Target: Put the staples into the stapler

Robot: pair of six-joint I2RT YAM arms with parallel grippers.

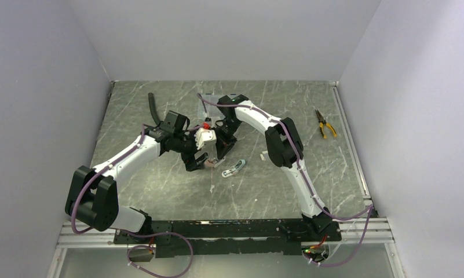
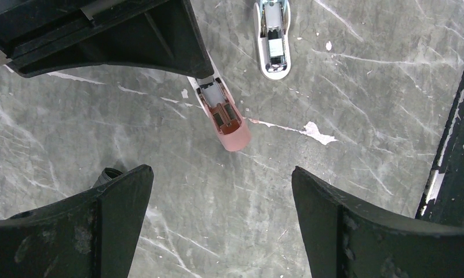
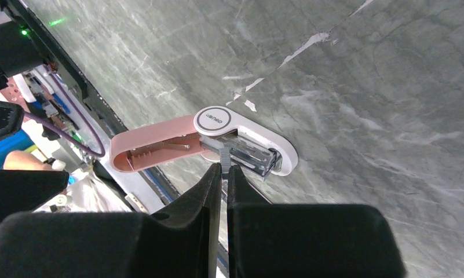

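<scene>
A pink-and-white stapler (image 3: pixel 154 145) lies opened out on the table, its metal staple channel (image 3: pixel 249 155) exposed. Held upright in the right wrist view is a thin grey staple strip (image 3: pixel 225 156), its lower end pinched by my right gripper, which is shut on it. In that view the strip overlaps the channel's inner end; whether they touch I cannot tell. The left wrist view shows the pink end (image 2: pixel 235 138) of the stapler between and beyond the fingers of my left gripper, which stands open and empty. There, the right fingers (image 2: pixel 177 43) cover the stapler's far part.
A second opened stapler (image 1: pixel 234 168), white and teal, lies close by on the right. Small white pieces (image 1: pixel 264 155) sit farther right, under the right arm. Pliers (image 1: pixel 325 124) lie at the far right, and a black rod (image 1: pixel 153 108) at the back left. The front table is mostly clear.
</scene>
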